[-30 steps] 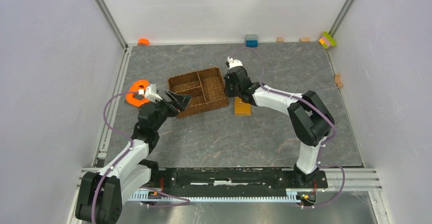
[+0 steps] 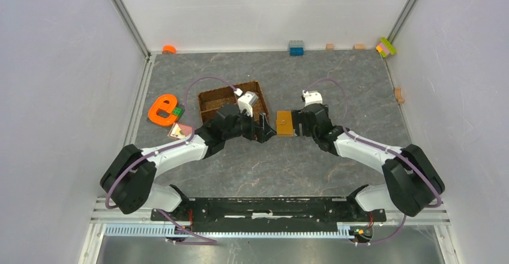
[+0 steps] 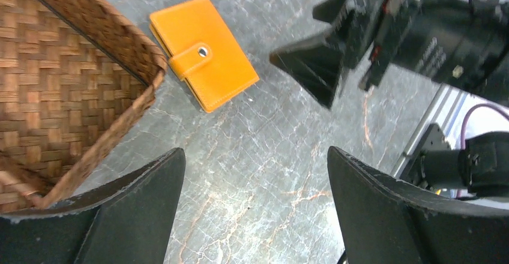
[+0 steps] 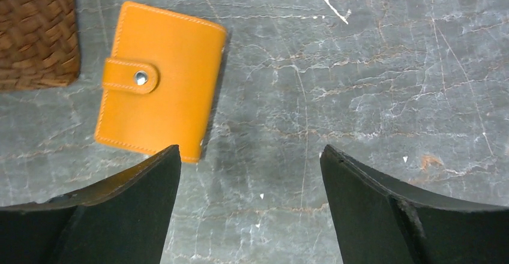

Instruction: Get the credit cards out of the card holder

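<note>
The orange card holder (image 2: 284,123) lies flat on the grey table, right of the woven basket, its snap strap (image 4: 126,75) lying across the flap; no cards show. My left gripper is open, above the table just left of the holder, nothing between its fingers. My right gripper stands open over the holder's right side, its fingers apart and empty. The holder (image 3: 213,54) also shows beside the right gripper in the left wrist view.
The divided basket (image 2: 213,99) sits behind my left arm. An orange toy (image 2: 156,108) lies at the left; small blocks (image 2: 296,51) line the back edge. The table's front middle is clear.
My left gripper has moved right, towards the holder. My right gripper has moved right and towards the front, off the basket's edge to the holder's right side. The holder lies where it was.
</note>
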